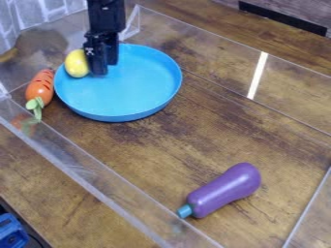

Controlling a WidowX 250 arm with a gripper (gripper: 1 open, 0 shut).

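The black gripper [99, 56] reaches down from the top over the left part of a blue plate [130, 93], its fingers beside a yellow lemon-like object [76, 64] at the plate's upper left. The gripper is open; whether it touches the yellow object is hard to tell. An orange toy carrot [41, 89] lies just left of the plate. A purple toy eggplant [226, 189] lies on the wooden surface at the lower right.
Clear plastic walls edge the wooden surface [155, 155]. A blue object [11, 232] sits at the lower left corner. The middle and right of the surface are free apart from the purple eggplant.
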